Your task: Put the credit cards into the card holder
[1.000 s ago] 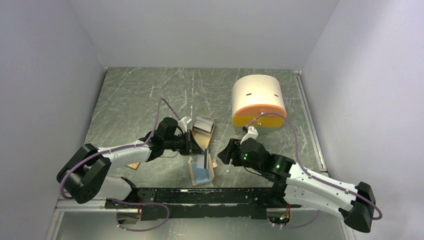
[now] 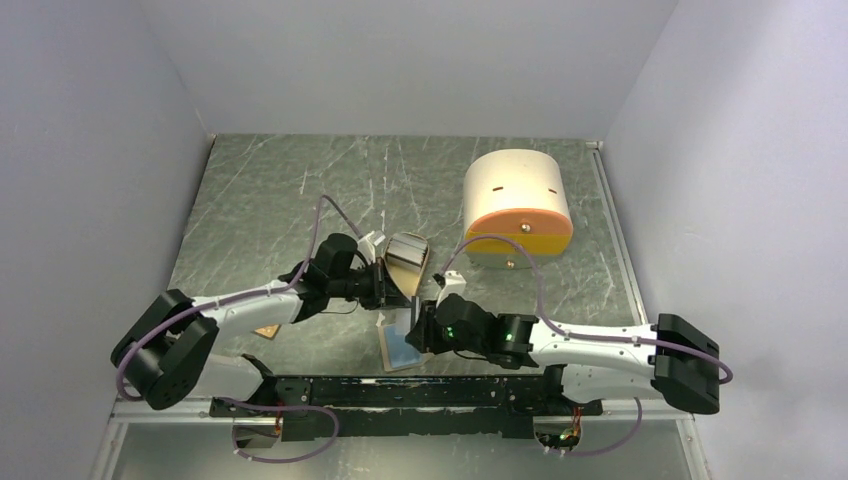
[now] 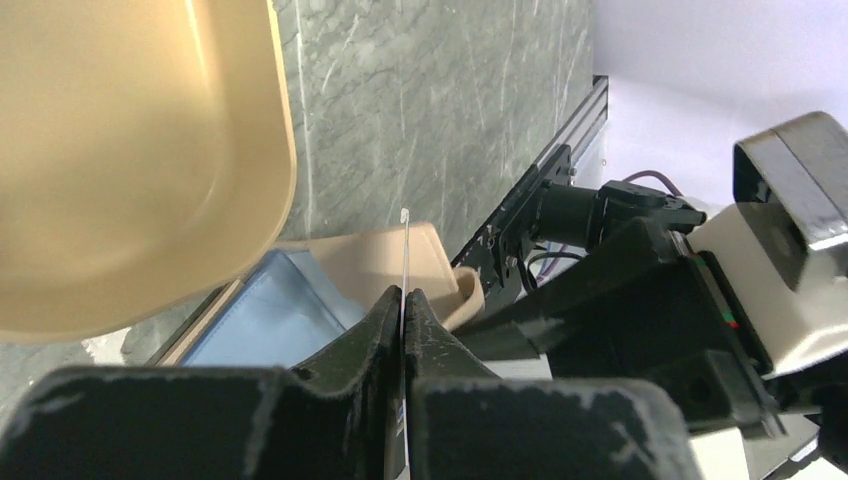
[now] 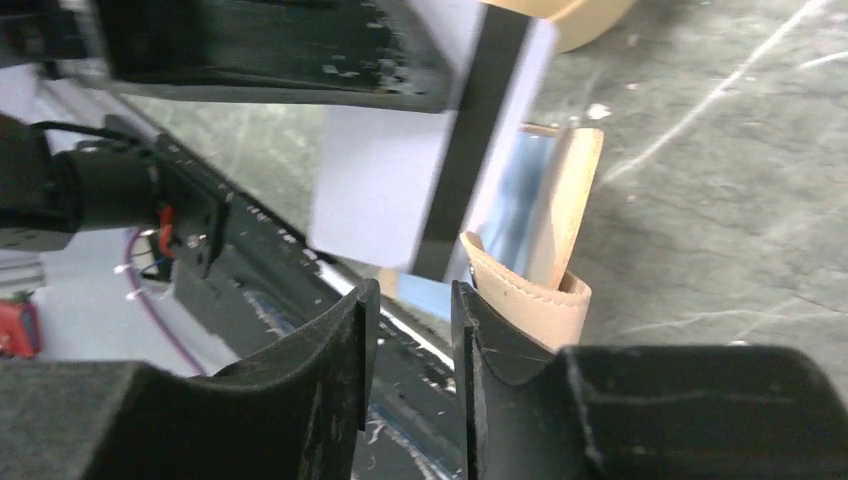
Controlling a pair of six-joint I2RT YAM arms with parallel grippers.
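Observation:
My left gripper is shut on a white card with a black stripe. In the left wrist view that card stands edge-on between the fingertips. Below it lies the card holder, tan with a blue inside; its raised tan flap shows in the right wrist view. My right gripper is low beside the holder, at the card's lower end. A narrow gap shows between its fingers, with the flap's edge close to the right one; whether anything is gripped cannot be told.
A tan tray with a grey stack of cards stands just behind the left gripper. A white, orange and yellow drawer box is at the back right. A small wooden piece lies by the left arm. The back left is free.
My right gripper has moved left, from clear of the holder to right beside the card and the holder's right side, partly covering both. The left arm has hardly moved.

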